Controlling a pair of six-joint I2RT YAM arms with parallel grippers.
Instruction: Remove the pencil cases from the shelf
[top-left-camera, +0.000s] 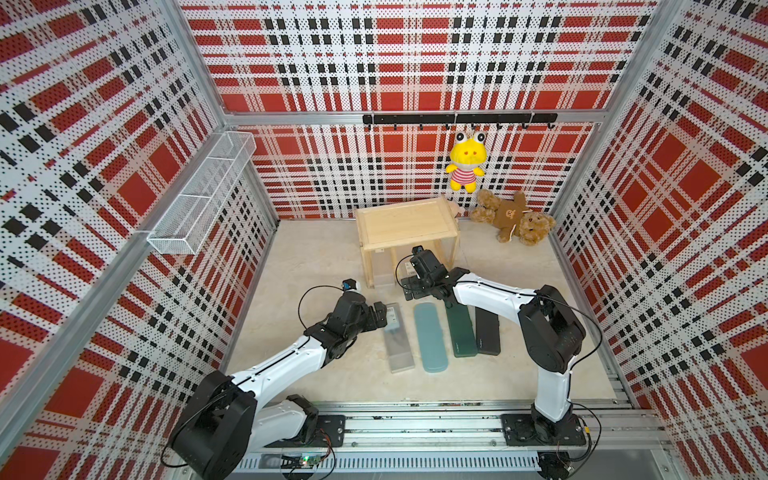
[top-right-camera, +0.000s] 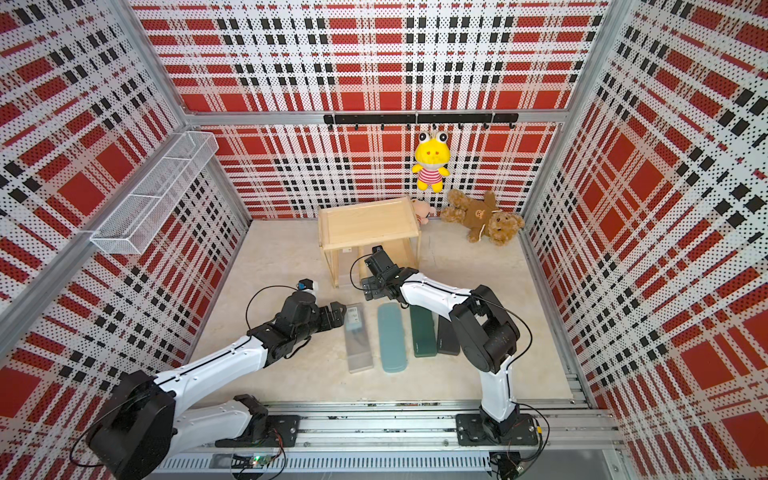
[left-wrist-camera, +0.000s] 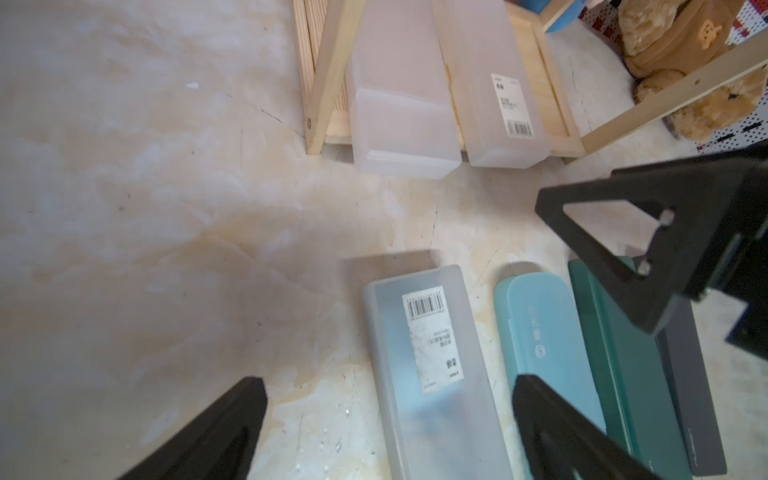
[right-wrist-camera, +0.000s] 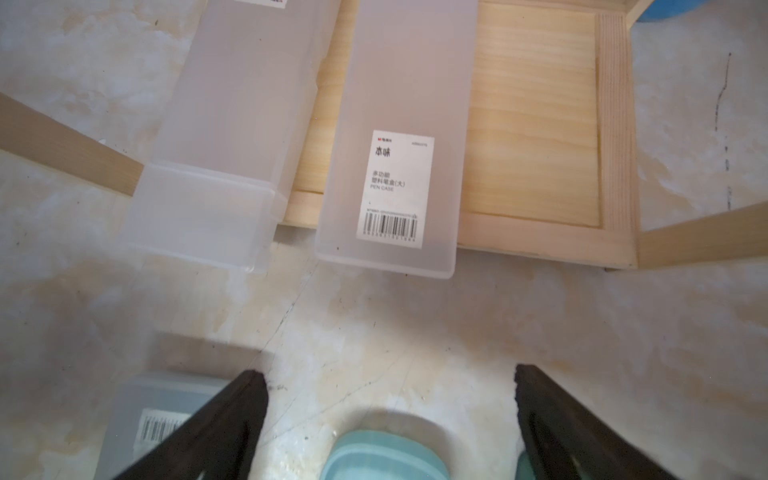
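Observation:
Two frosted clear pencil cases, a left one (right-wrist-camera: 232, 104) and a right labelled one (right-wrist-camera: 400, 88), lie on the lower board of the wooden shelf (top-left-camera: 408, 221), their near ends past its front edge. On the table in front lie another frosted case (left-wrist-camera: 428, 352), a light blue case (left-wrist-camera: 548, 336), a dark green case (left-wrist-camera: 632, 376) and a black case (left-wrist-camera: 694, 384). Above the far end of the table's frosted case, my left gripper (top-left-camera: 379, 315) is open and empty. My right gripper (top-left-camera: 410, 289), open and empty too, hovers just in front of the shelf cases.
Shelf legs (right-wrist-camera: 68, 144) flank the lower board. A brown teddy bear (top-left-camera: 512, 217) lies right of the shelf, and a yellow toy (top-left-camera: 465, 162) hangs on the back wall. A white wire basket (top-left-camera: 204, 196) is on the left wall. The table's left side is clear.

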